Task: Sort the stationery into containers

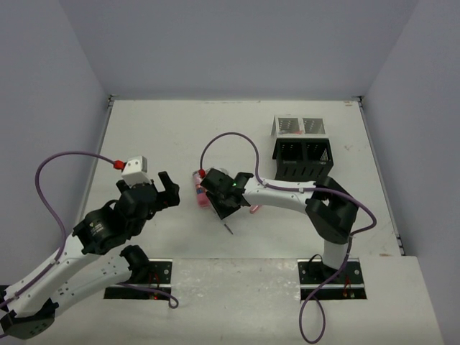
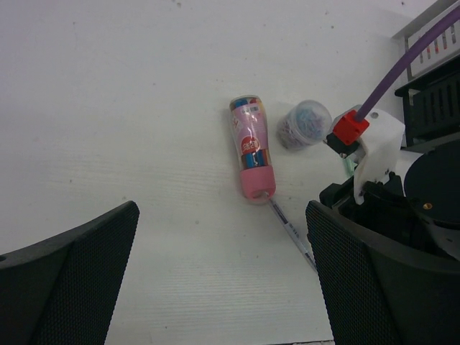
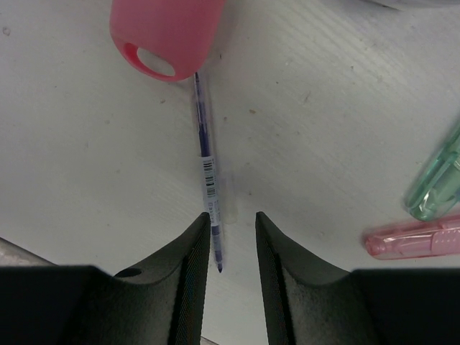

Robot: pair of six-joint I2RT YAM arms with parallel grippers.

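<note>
In the right wrist view a slim pen [image 3: 208,176] with a barcode label lies on the table. My right gripper hovers above its lower end, fingers parted by a narrow gap, holding nothing. The pen's upper end meets a pink-capped bottle-shaped pack [image 2: 251,147], whose pink cap [image 3: 167,32] is nearby. A clear round tub [image 2: 305,125] stands beside the pack. Green [image 3: 438,180] and pink [image 3: 413,239] items lie to the right. My left gripper is wide open and empty, left of these things.
A black two-part basket [image 1: 303,157] stands at the right, with a white basket [image 1: 275,128] behind it holding something reddish. My right arm [image 1: 280,194] reaches across the table's middle. Bare table lies at the back left.
</note>
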